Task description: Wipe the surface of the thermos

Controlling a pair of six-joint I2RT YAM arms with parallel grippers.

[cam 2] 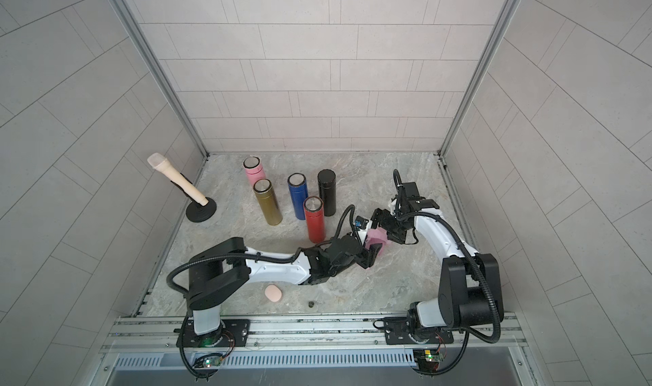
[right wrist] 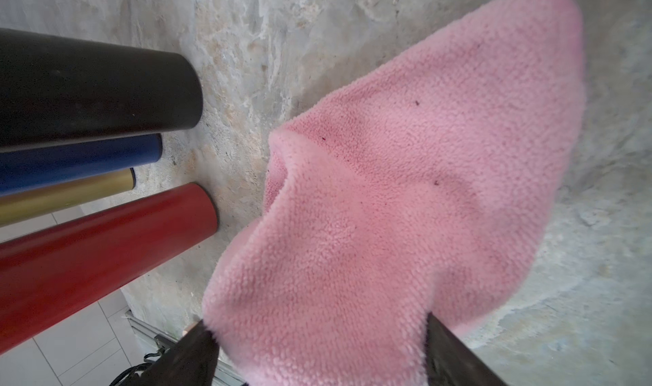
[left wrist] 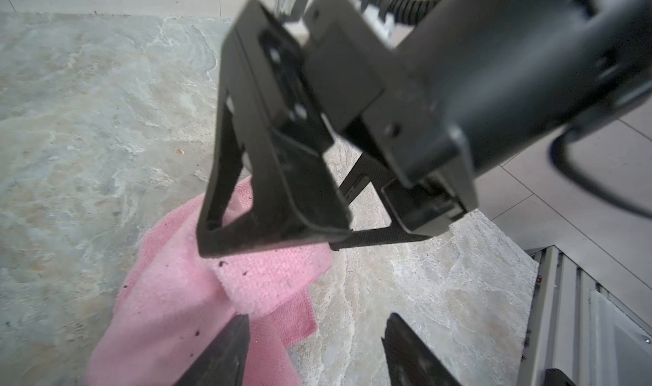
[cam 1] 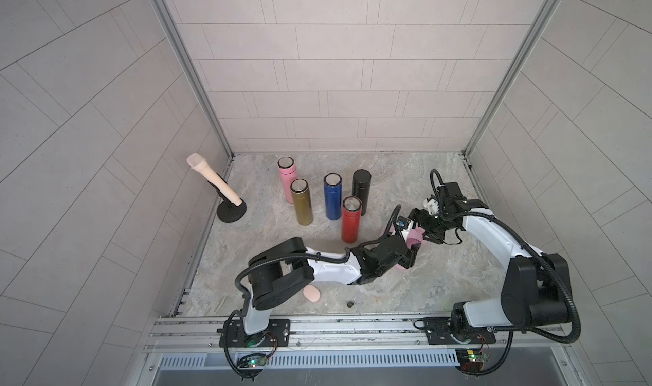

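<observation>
A crumpled pink cloth (right wrist: 380, 202) lies on the stone surface, and both arms meet over it. Several upright thermoses stand to its left: a red thermos (cam 1: 350, 220), black (cam 1: 361, 193), blue (cam 1: 332, 197), olive (cam 1: 301, 204) and pink (cam 1: 287, 176). My right gripper is open, with folds of cloth between its fingers. Low beside the cloth, my left gripper has its fingers apart; one overlaps the cloth in its wrist view, and the gap is mostly bare floor. Whether either touches the cloth is hard to tell.
The right gripper's body stands close in front of the left one. A microphone-like object on a black stand (cam 1: 232, 210) is at the left. A pale oval piece (cam 1: 311, 293) and a small dark cap (cam 1: 349, 304) lie near the front edge. The right back is clear.
</observation>
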